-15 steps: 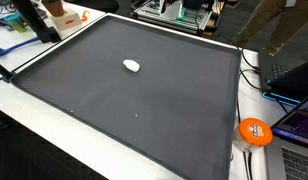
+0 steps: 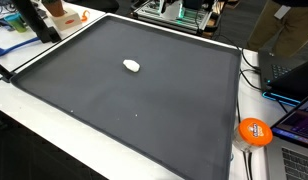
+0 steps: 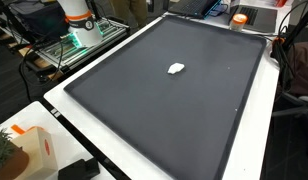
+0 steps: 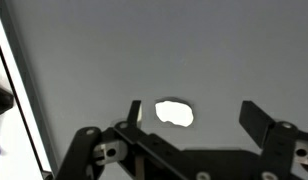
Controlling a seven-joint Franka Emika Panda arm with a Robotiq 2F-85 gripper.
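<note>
A small white object (image 4: 174,112) with a rounded, irregular outline lies by itself on the dark grey board. Exterior view 1 has this white piece (image 2: 131,66) towards the board's far side; in exterior view 2 the same piece (image 3: 176,69) is near the board's centre. My gripper is open, its two dark fingers wide apart at the bottom of the wrist view. Between them in that picture the white piece appears, nearer the left finger (image 4: 134,113), and nothing is held. Its height above the board is hard to judge.
Around the piece the grey board (image 2: 144,110) is bare, with a white table edge (image 2: 104,140) beyond it. An orange-lidded jar (image 2: 255,133) and a laptop (image 2: 294,155) sit to the right in exterior view 1. A potted plant (image 3: 8,155) occupies exterior view 2's lower left corner.
</note>
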